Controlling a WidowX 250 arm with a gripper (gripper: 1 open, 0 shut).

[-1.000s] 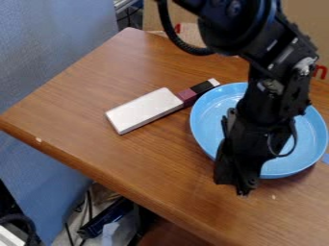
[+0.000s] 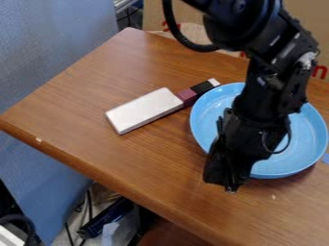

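Observation:
My black gripper (image 2: 226, 173) hangs at the front-left rim of a light blue plate (image 2: 303, 144), pointing down and covering part of it. I cannot make out whether its fingers are open or shut, or if anything is between them. A white cleaver-like tool (image 2: 141, 110) lies on the wooden table left of the plate, with a dark handle (image 2: 193, 92) with a maroon part at its right end.
The wooden table (image 2: 90, 106) is otherwise clear at the left and front. Its left edge drops to a blue-grey surface, with cables and clutter below. A cardboard panel (image 2: 302, 29) stands at the back.
My gripper has shifted slightly left and up from where it was a second ago. The plate and the objects on the table look unmoved.

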